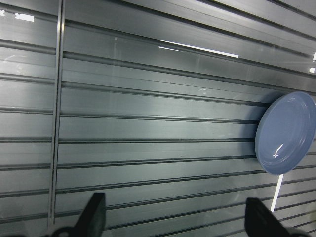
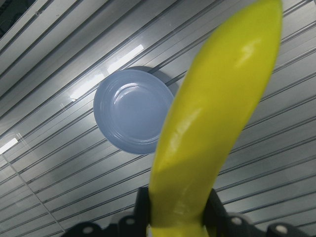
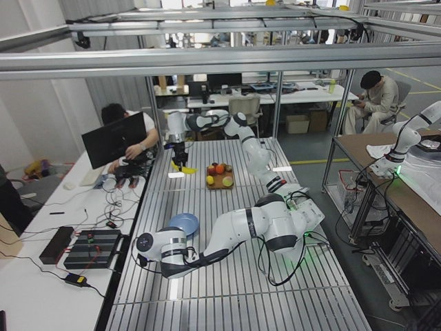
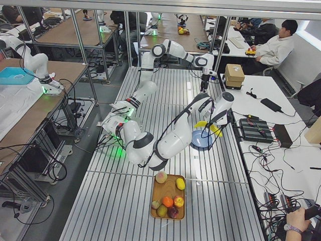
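A yellow banana (image 2: 217,113) (image 4: 199,124) is held by my right gripper, shut on it and filling much of the right wrist view. Below it a light blue plate (image 2: 126,111) (image 3: 183,222) (image 1: 285,132) rests on the slatted metal table (image 1: 148,98), empty. My left gripper is open, its fingers apart at the bottom of the left wrist view over bare slats, with the plate off to the right.
A wooden tray (image 4: 156,196) (image 3: 212,185) of mixed fruit stands on the table beside the right arm. White side benches carry electronics and cables, where a person works. The arms' bodies occupy much of the table's middle.
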